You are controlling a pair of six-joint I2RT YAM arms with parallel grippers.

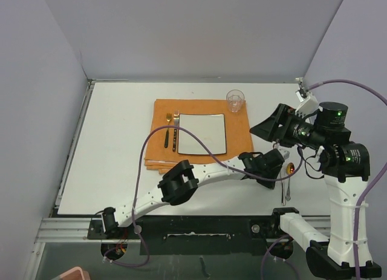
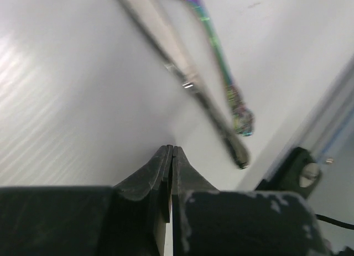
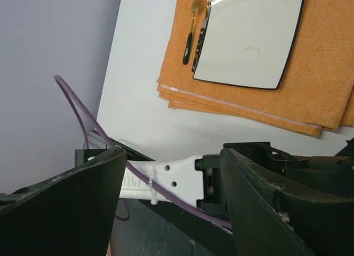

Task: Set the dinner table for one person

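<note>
A white square plate (image 1: 202, 134) lies on orange placemats (image 1: 239, 132), with a green-handled fork (image 3: 188, 48) and a second fork (image 3: 201, 40) at its left. A glass (image 1: 235, 100) stands at the back right. My left gripper is shut, nothing between its fingers, low by a knife (image 2: 216, 117) and an iridescent utensil (image 2: 221, 68) on the bare table right of the placemats. My right gripper stands open and empty, raised above the table's right side.
Bare white table (image 1: 103, 141) is free on the left. Walls border the back and sides. Both arms crowd the right side, and purple cables loop over them.
</note>
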